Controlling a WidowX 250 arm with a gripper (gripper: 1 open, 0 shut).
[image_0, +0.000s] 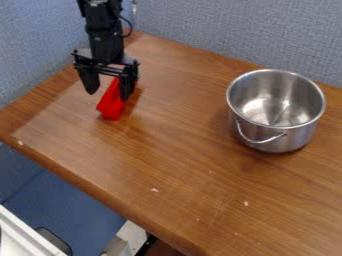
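My black gripper (107, 80) hangs open at the upper left, its two fingers spread over a red object (112, 102) on the wooden table (174, 190). The red object is partly hidden behind the gripper, so I cannot tell whether the fingers touch it.
A large steel pot (274, 108) with a wire handle stands on the right side of the table. The middle and front of the table are clear. Grey-blue padded walls rise behind and to the left, and the table's front left edge drops to a blue floor.
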